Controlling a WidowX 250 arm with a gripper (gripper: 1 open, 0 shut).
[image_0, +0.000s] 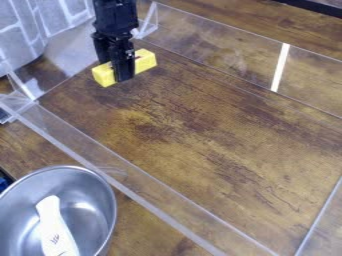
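The black gripper (123, 66) reaches down at the upper left of the camera view, shut on a yellow block (144, 62). The block is held up near the back left corner inside a clear-walled enclosure with a wooden floor (201, 130). The gripper's fingers are partly hidden against the block.
A steel bowl (94, 216) with a white utensil (54, 228) in it sits at the lower left, outside the clear wall. A quilted grey-white cloth (27, 30) is at the top left. The middle and right of the wooden floor are clear.
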